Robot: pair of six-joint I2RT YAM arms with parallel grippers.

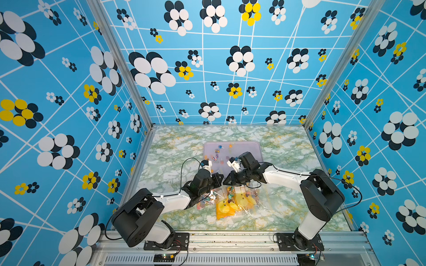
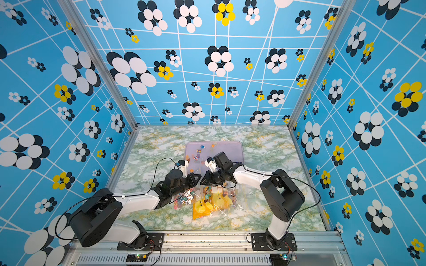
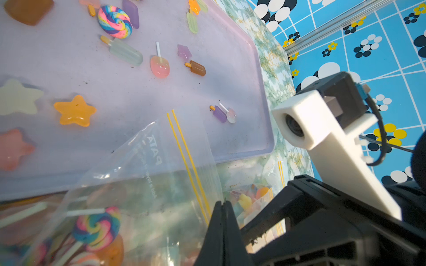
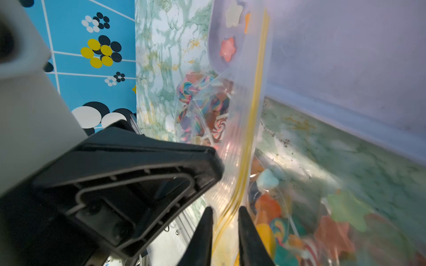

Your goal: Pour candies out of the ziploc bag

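Note:
Clear ziploc bags of candies lie on the marble before the tray: one with lollipops point(image 3: 95, 228), another with yellow and mixed pieces point(image 1: 235, 204). My left gripper is shut at the lollipop bag's zip top point(image 3: 186, 159); whether film is between its fingertips is hard to tell. My right gripper is part open, with a bag's yellow-lined zip strip point(image 4: 253, 110) between or just beyond its fingers. The two grippers are close together over the bags.
A lilac tray point(image 2: 230, 150) behind the bags holds scattered candies, including an orange star point(image 3: 74, 110) and a swirl lollipop point(image 3: 114, 21). Bare marble surrounds the tray on both sides and at the back.

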